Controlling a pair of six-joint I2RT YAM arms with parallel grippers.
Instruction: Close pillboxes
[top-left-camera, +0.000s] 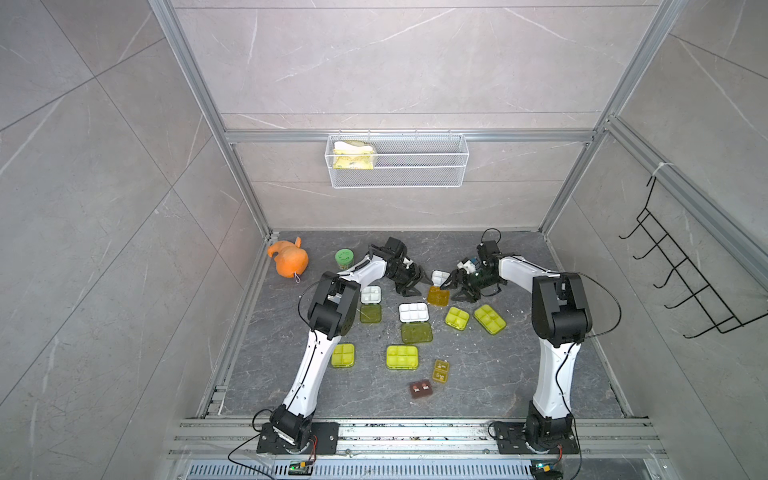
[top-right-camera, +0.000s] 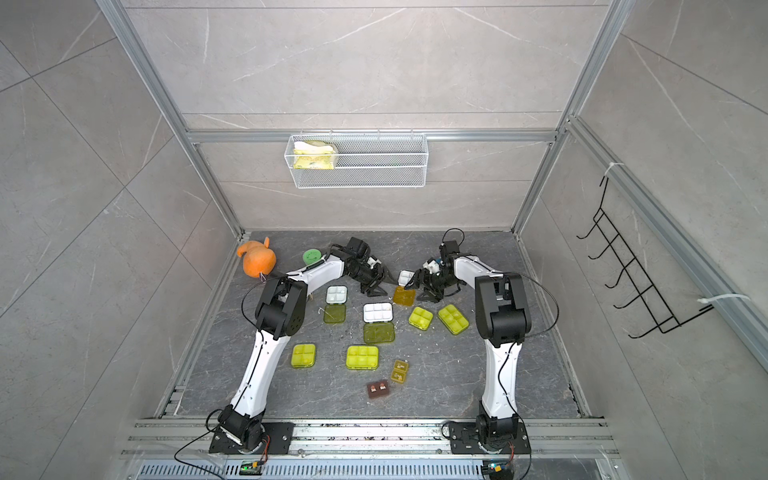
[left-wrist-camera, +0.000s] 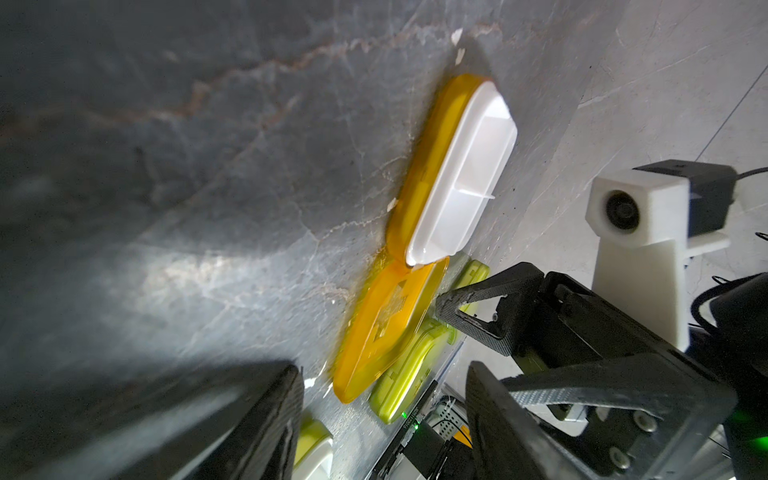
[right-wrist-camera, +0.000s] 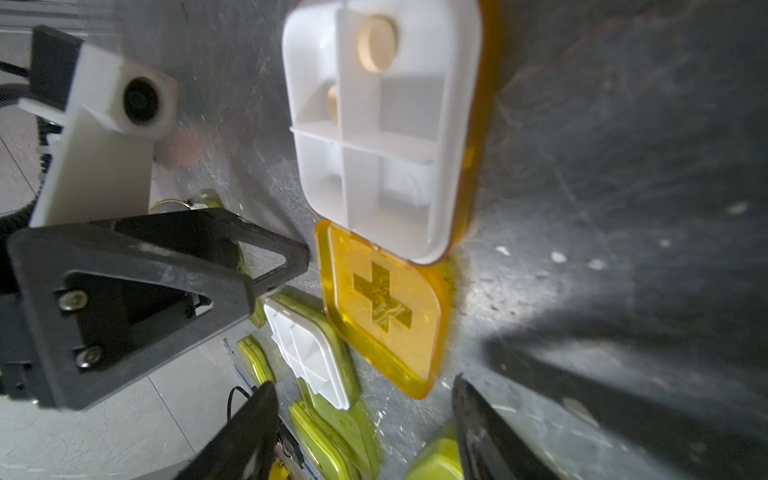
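An orange pillbox with a white four-part tray (right-wrist-camera: 384, 120) lies open at the back, its lid (right-wrist-camera: 384, 304) with a cross cutout folded out flat toward the front. Two tan pills sit in the tray. My left gripper stands open to the left of this box, nothing between its fingers. On the box's right, close to the lid, my right gripper has a gap between its fingers and holds nothing. Two more pillboxes lie open on green lids: a small white one (top-left-camera: 370, 295) and a larger white one (top-left-camera: 413, 312).
Several shut green pillboxes lie around, such as one (top-left-camera: 401, 357) in front and another (top-left-camera: 489, 318) right. Small brown (top-left-camera: 421, 389) and amber (top-left-camera: 441, 370) boxes lie near the front. An orange toy (top-left-camera: 289, 258) and green jar (top-left-camera: 344, 257) stand back left. The front right is clear.
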